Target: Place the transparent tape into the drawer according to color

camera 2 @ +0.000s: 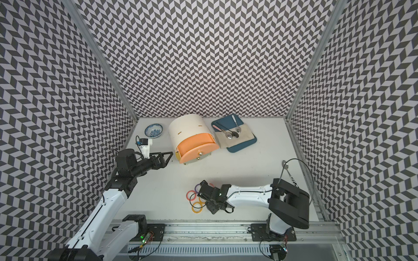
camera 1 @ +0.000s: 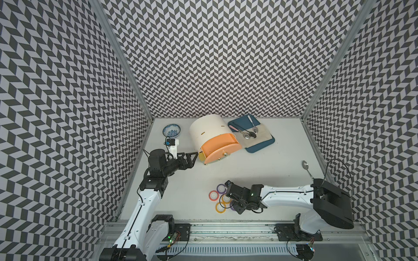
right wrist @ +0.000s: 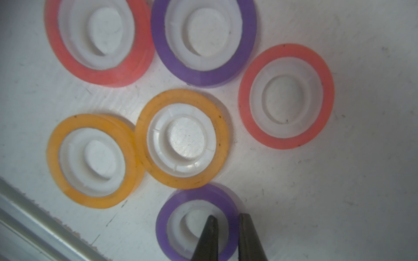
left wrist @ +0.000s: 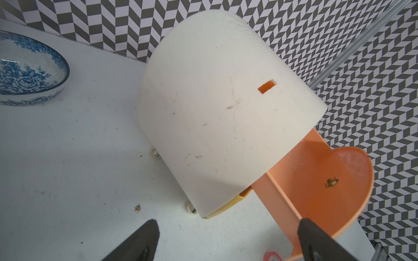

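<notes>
Several rolls of tape lie flat in a cluster: two red, two purple and two orange. In the right wrist view, my right gripper is at the nearer purple roll [right wrist: 163, 226], its fingers only slightly apart. One finger [right wrist: 210, 237] is over the roll's white core, the other by its outer edge, with part of the rim in the gap. The orange drawer [left wrist: 289, 195] stands pulled out of the white rounded cabinet [left wrist: 226, 100]; a yellow drawer [left wrist: 230, 205] shows at the cabinet's lower edge. Left of the cabinet, my left gripper is open and empty.
A blue-patterned bowl [camera 1: 171, 130] sits at the back left. Spoons lie on a blue and beige mat [camera 1: 261, 138] right of the cabinet, and another spoon [camera 1: 305, 166] near the right edge. Between cabinet and rolls the table is clear.
</notes>
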